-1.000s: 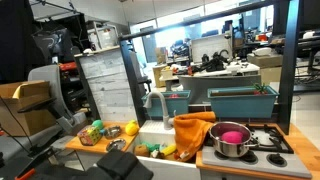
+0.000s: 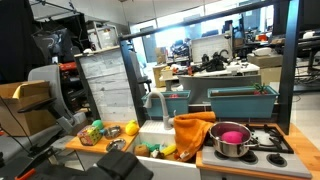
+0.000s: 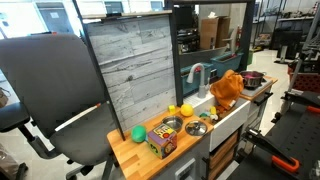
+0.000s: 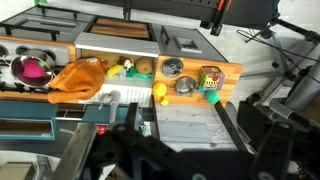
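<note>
Two dark fingers of my gripper reach into the wrist view from its lower edge, wide apart with nothing between them; it stands open, high above the counter. A metal pot (image 2: 231, 149) holding a pink round item (image 2: 231, 134) stands on the stove. An orange cloth (image 2: 193, 132) lies beside it, at the edge of the white sink (image 4: 104, 88). Colourful toy food (image 4: 131, 70) shows in the sink. On the wooden counter are a patterned box (image 3: 162, 140), a green ball (image 3: 138, 133), metal bowls (image 3: 173, 123) and yellow items (image 4: 159, 90).
A grey panel (image 2: 110, 88) rises behind the counter's left part. The faucet (image 2: 158, 103) stands behind the sink. Blue bins (image 2: 240, 104) line the back, and a dark post (image 2: 288, 70) stands at the right. An office chair (image 3: 75, 95) is beyond the counter's end.
</note>
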